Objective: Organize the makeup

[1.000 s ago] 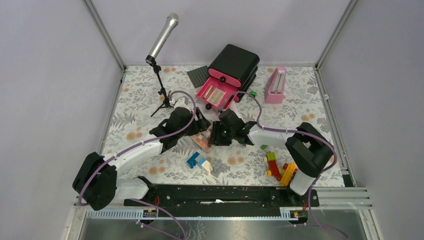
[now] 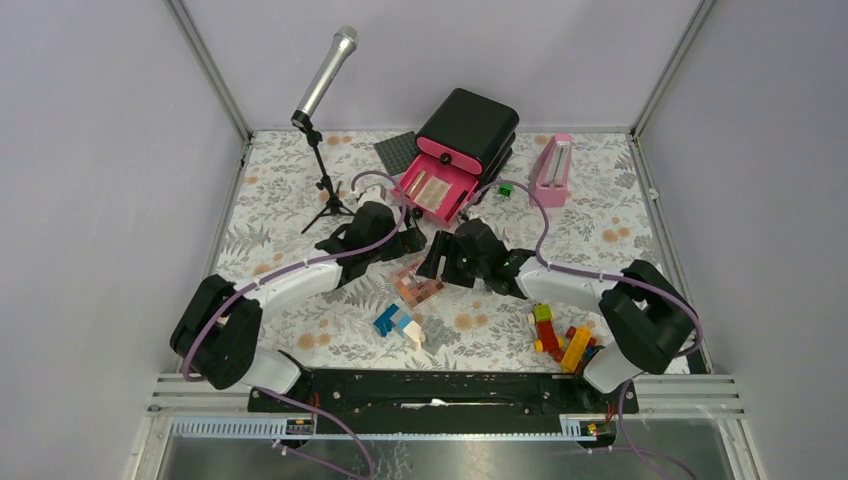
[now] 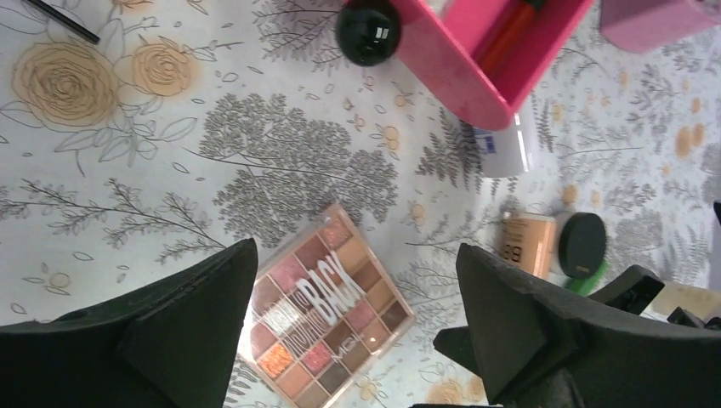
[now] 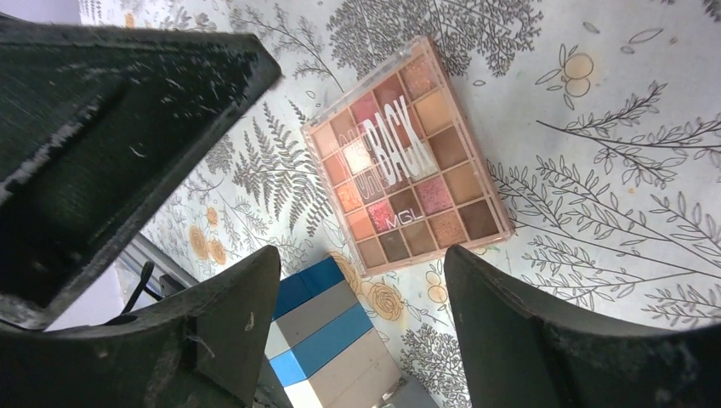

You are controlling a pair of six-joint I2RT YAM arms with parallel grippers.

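Note:
A makeup palette (image 4: 408,161) with a grid of pink, orange and brown squares lies flat on the patterned table. My left gripper stands open above it, with the palette seen below the gap between its fingers. My right gripper is open too, and nothing sits between its fingers; the palette lies beyond them. From above, the palette (image 2: 417,284) shows between and below both grippers. The pink drawer (image 2: 438,187) of the black case (image 2: 468,130) is pulled out and has makeup items in it.
A white bottle (image 3: 508,144) lies by the drawer's corner. Building blocks (image 2: 400,326) lie in front of the palette, and more coloured toy blocks (image 2: 565,340) at the right front. A microphone on a stand (image 2: 325,170) rises at the back left; a pink holder (image 2: 552,170) stands at the back right.
The palette has shifted slightly right and turned a little compared with a second ago. Both arms have moved right.

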